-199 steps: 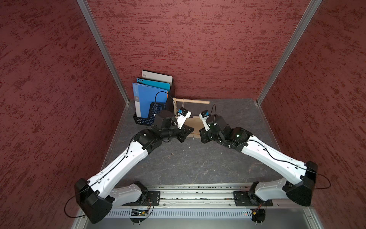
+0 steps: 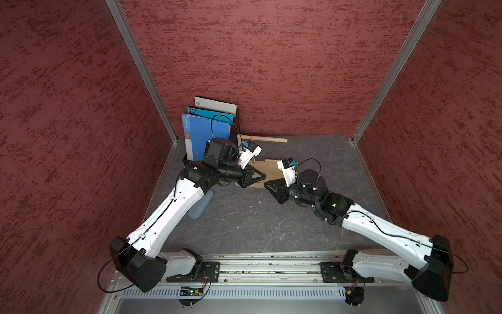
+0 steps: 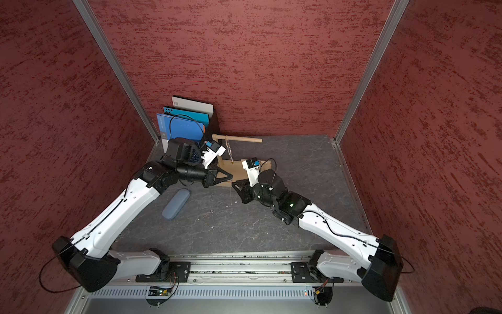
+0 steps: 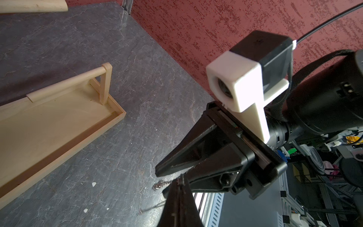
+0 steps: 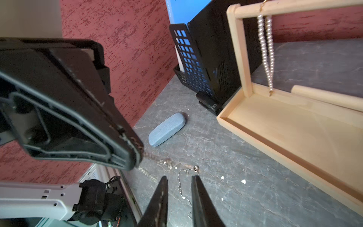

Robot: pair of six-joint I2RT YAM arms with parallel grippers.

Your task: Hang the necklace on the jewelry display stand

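A thin silver chain necklace (image 5: 180, 185) dangles from the tip of my left gripper, which is shut on it. In the right wrist view, part of the chain passes between and just beyond the fingers of my right gripper, which stand part open. The left wrist view shows the right gripper close to the left fingertips (image 4: 180, 189), with a blurred bit of chain (image 4: 160, 184) between its fingers. Beyond is the wooden display stand (image 5: 242, 45), an upper bar over a shallow tray. A pearl necklace (image 5: 266, 53) hangs from the bar's left end.
A black file holder (image 5: 215, 41) with blue folders (image 3: 180, 126) stands behind the left arm. A blue-grey case (image 5: 167, 129) lies on the table to the left. The right side of the table (image 2: 334, 157) is clear.
My right gripper has come a little higher, still close to the left one. The left gripper has risen slightly and stays about where it was.
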